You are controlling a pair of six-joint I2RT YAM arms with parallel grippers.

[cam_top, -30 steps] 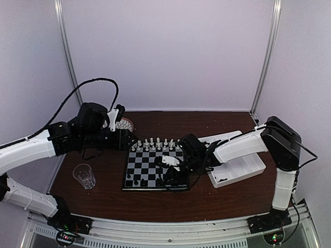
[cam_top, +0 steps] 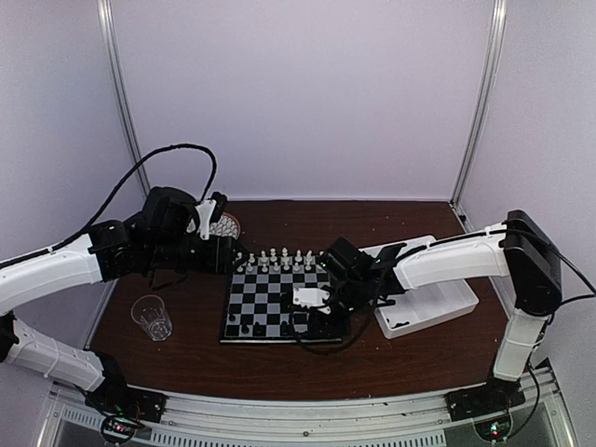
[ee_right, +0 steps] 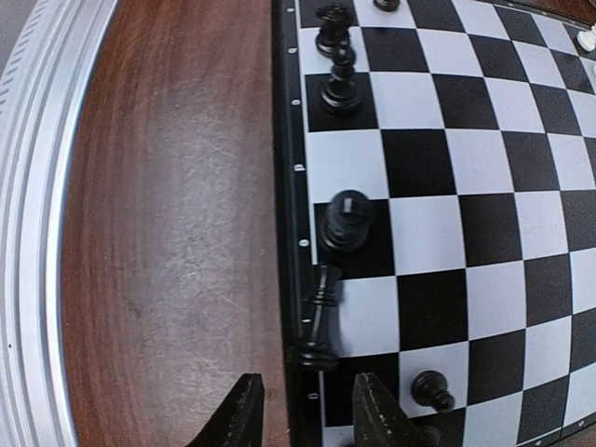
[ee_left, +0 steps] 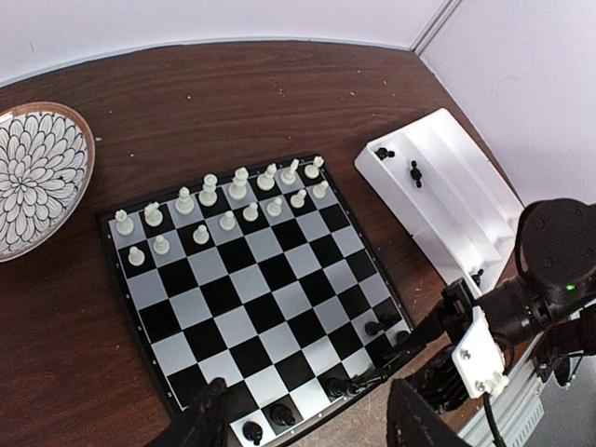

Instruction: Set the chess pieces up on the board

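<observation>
A black chess piece (ee_right: 323, 307) lies on its side at the board's near edge in the right wrist view, its base overlapping the border. Its slim end points at a tall black piece (ee_right: 347, 222) standing upright one square over. My right gripper is open just short of the lying piece's base, with nothing held between its fingers. Farther along that row stand another black piece (ee_right: 342, 88) and a black knight (ee_right: 331, 26). White pieces (ee_left: 238, 184) fill two rows at the board's far side. My left gripper hangs open, empty, above the board's left.
A white tray (ee_left: 410, 209) at the right holds a few black pieces. One black piece (ee_right: 432, 391) stands near the right gripper's far finger. A patterned bowl (ee_left: 86, 186) sits at the left, and a clear glass (cam_top: 152, 318) is left of the board.
The right gripper has drawn away to the right. The left arm has barely moved.
</observation>
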